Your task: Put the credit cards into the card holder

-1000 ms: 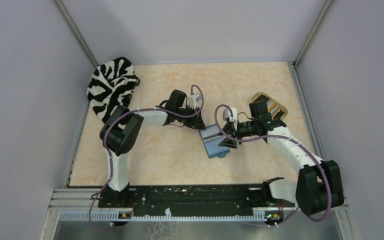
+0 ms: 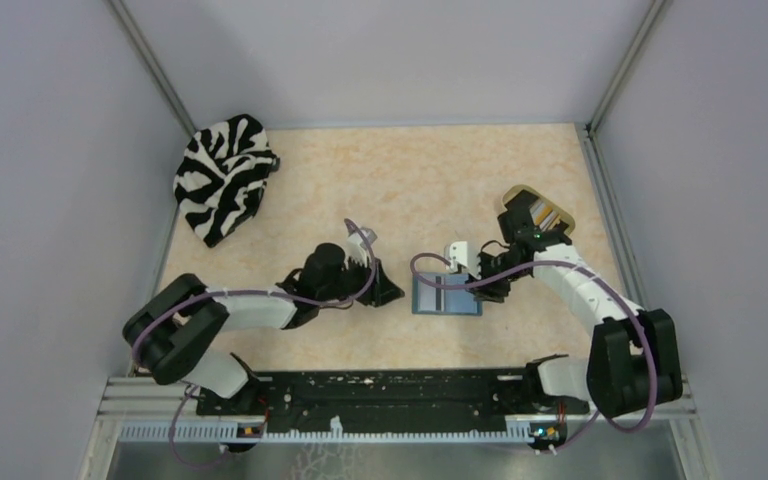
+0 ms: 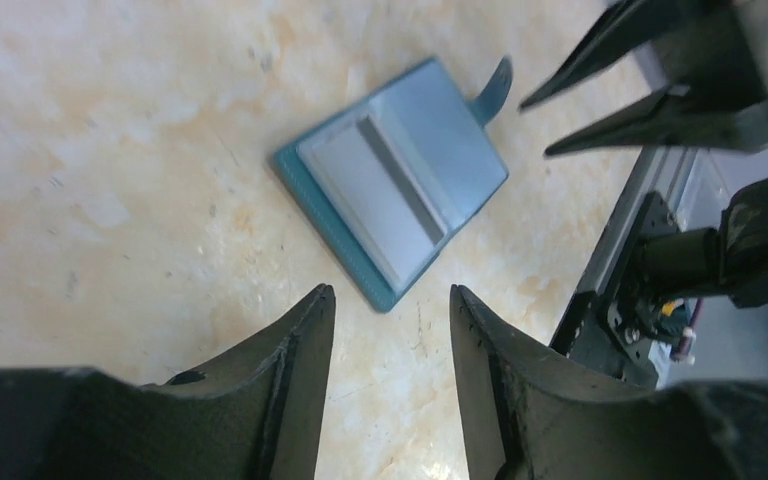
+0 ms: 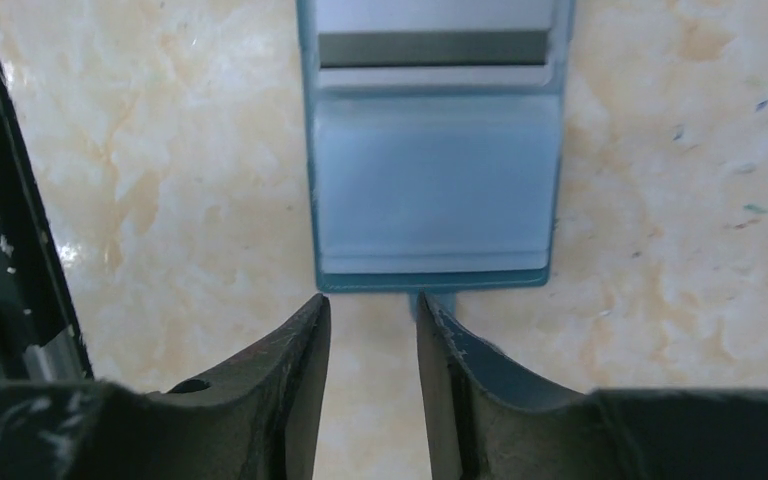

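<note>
The blue card holder (image 2: 426,295) lies flat and square at the front middle of the table, with pale panels and a dark slot (image 3: 400,178) across it. My left gripper hovers left of it, part open with nothing between its fingers. My right gripper is over the holder's right end, part open and empty, with a small tab of the holder showing beneath it. No card can be clearly told apart on the holder.
A tan tray (image 2: 557,218) with strips or cards in it sits back right, partly behind the right arm. A zebra-patterned cloth (image 2: 222,175) lies back left. The back middle is clear.
My left gripper has moved toward the front left, away from the holder. The holder has turned from tilted to square, and my right gripper has moved slightly right.
</note>
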